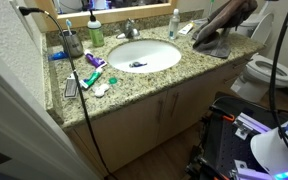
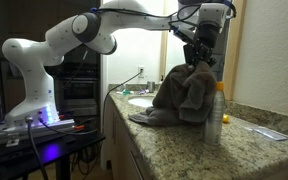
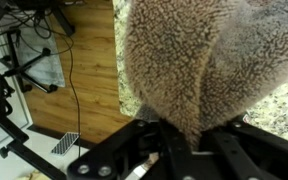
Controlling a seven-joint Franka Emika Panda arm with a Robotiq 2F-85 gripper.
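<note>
A grey-brown towel [image 2: 187,95] hangs bunched from my gripper [image 2: 197,57] above the right part of the granite counter. Its lower end [image 2: 154,118] lies spread on the counter top. Seen from above in the wrist view, the towel [image 3: 184,60] fills the upper middle and runs down to the gripper, which is shut on it; cloth hides most of the fingertips. In the first exterior view the towel [image 1: 216,42] drapes near the counter's right end, and the gripper is out of frame at the top.
A bottle with an orange cap [image 2: 219,88] stands right beside the towel. The sink [image 1: 144,56] lies left of it. Brushes [image 1: 93,76], a green soap bottle [image 1: 96,35] and small items occupy the counter's left end. A toilet [image 1: 259,75] is past the right end.
</note>
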